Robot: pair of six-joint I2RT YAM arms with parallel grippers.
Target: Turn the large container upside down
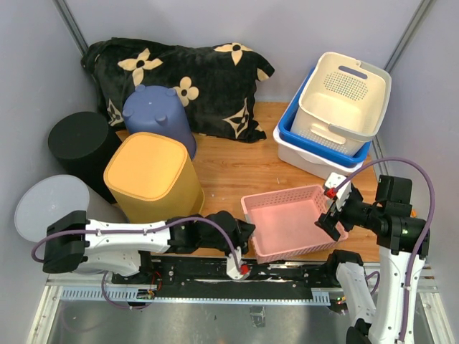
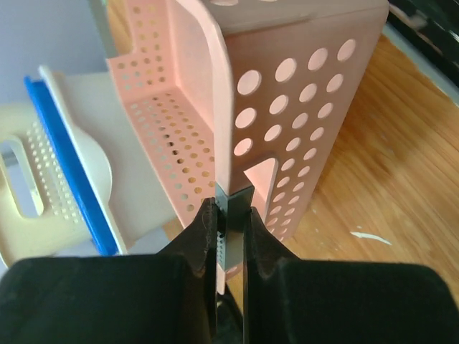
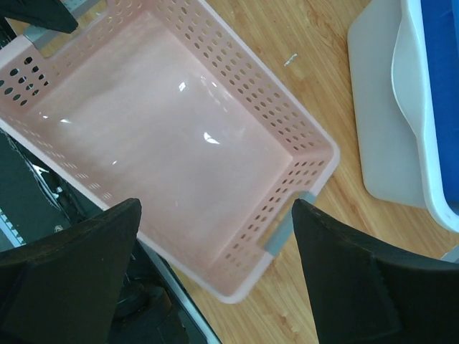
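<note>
The pink perforated basket lies at the front of the wooden floor, its open side facing up and slightly turned in the top view. At its left end, my left gripper is shut on the rim by the handle slot, with a grey strip between the fingers. My right gripper stands open at the basket's right end. Its fingers are spread apart, and the far handle's grey strip shows between them, not gripped. From above, the right hand hides part of that end.
Behind and right, a cream basket sits in a blue bin on a white one. Yellow, blue, black and grey bins crowd the left. A dark flowered cushion lies behind. The mid-floor is clear.
</note>
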